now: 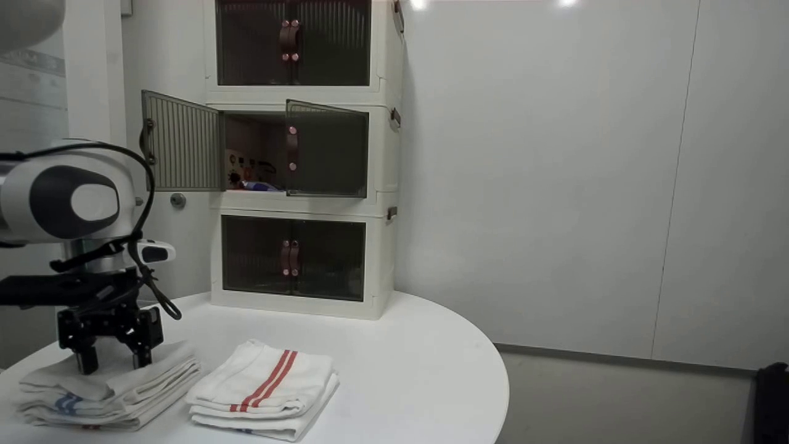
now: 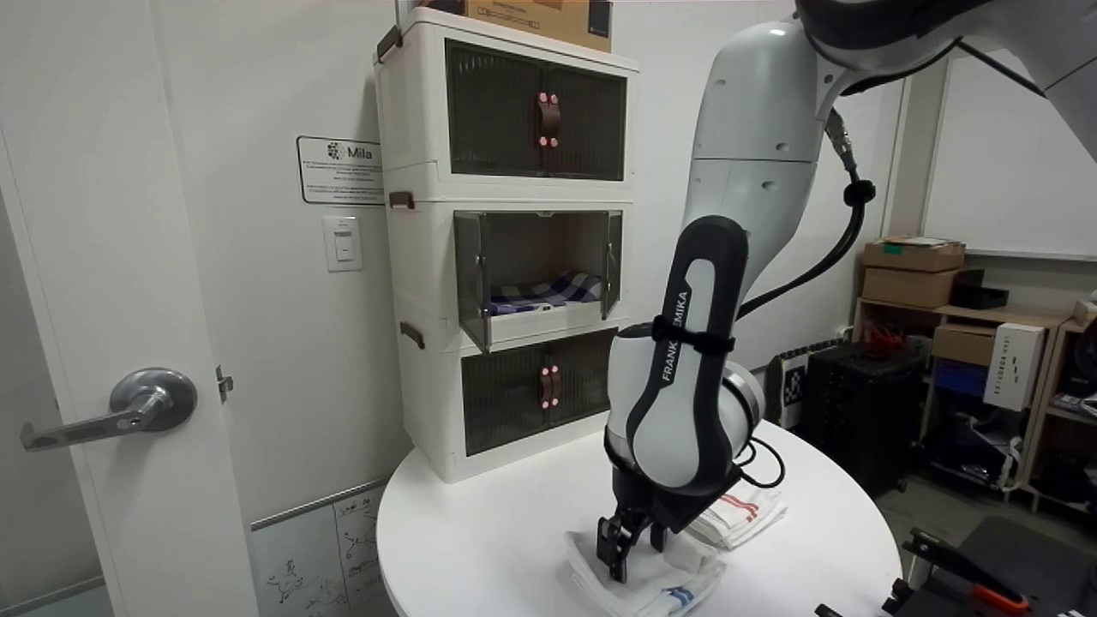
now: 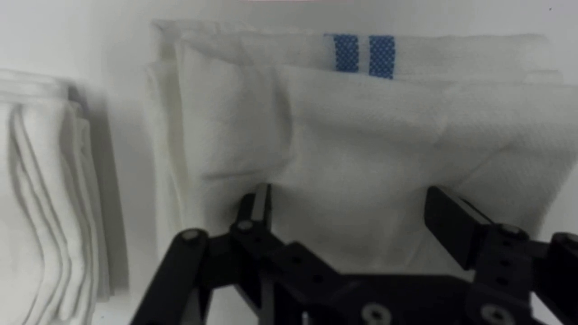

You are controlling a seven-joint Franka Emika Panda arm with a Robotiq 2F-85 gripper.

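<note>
My gripper stands open, its fingers spread wide over the top of a folded stack of white towels (image 3: 357, 151) with blue stripes. In exterior view 1 the gripper (image 1: 114, 361) is at the left of the table, fingertips at the top cloth of that stack (image 1: 148, 385). Whether the tips press into the cloth is hard to tell. From the other side, the gripper (image 2: 638, 555) also appears low over the striped stack (image 2: 658, 586). Beside it lies a second folded stack with red stripes (image 1: 259, 385), apart from the fingers.
A white three-tier cabinet (image 1: 384, 259) stands at the table's back. Its middle doors are open, and a blue patterned cloth (image 2: 545, 295) lies inside. The right part of the white table (image 1: 429, 370) is clear.
</note>
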